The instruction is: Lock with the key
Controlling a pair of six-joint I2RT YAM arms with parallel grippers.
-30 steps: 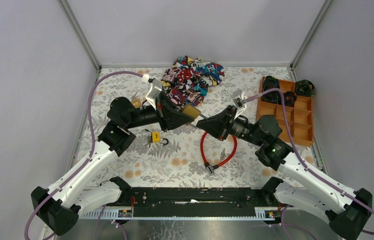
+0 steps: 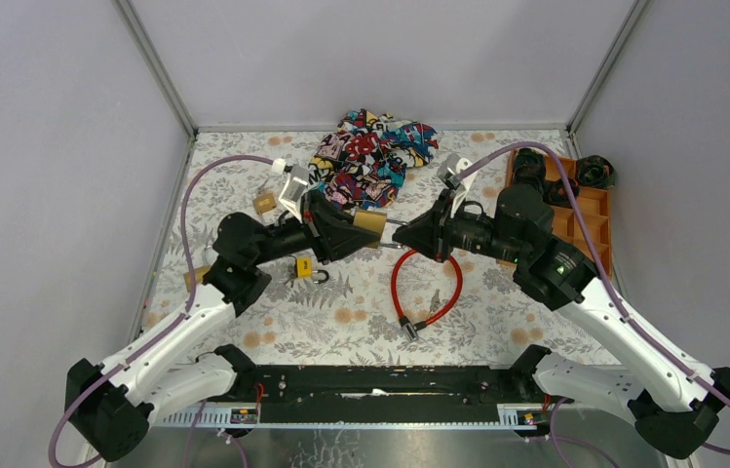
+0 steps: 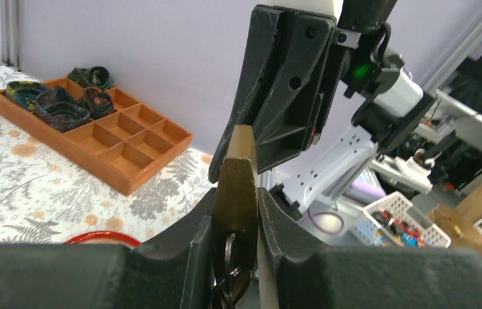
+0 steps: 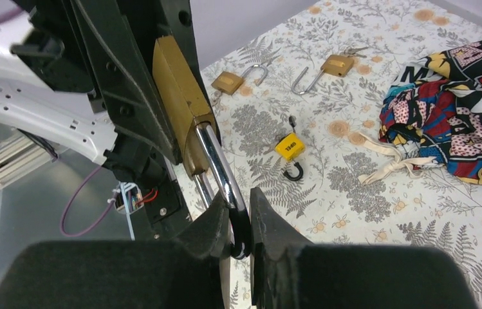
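Note:
A brass padlock [image 2: 370,223] hangs in the air between the two arms. My right gripper is shut on its silver shackle [image 4: 215,161], at the curved end. On the other side, the left gripper has its fingers [image 3: 193,257] on either side of the padlock body [image 3: 241,174]. Whether both fingers press on the body cannot be told. Small shiny metal keys on a ring show at the body's lower end in the left wrist view.
Two brass padlocks with open shackles [image 4: 228,82] and a yellow lock [image 4: 289,147] lie on the patterned table. A red cable lock [image 2: 457,290] curves below the grippers. Patterned cloth [image 2: 370,156] lies behind them; a wooden compartment box [image 2: 592,234] stands at right.
The padlock has turned to lie nearly level in the top view. My right gripper has swung slightly toward the back and right, and up; the left arm has shifted a little.

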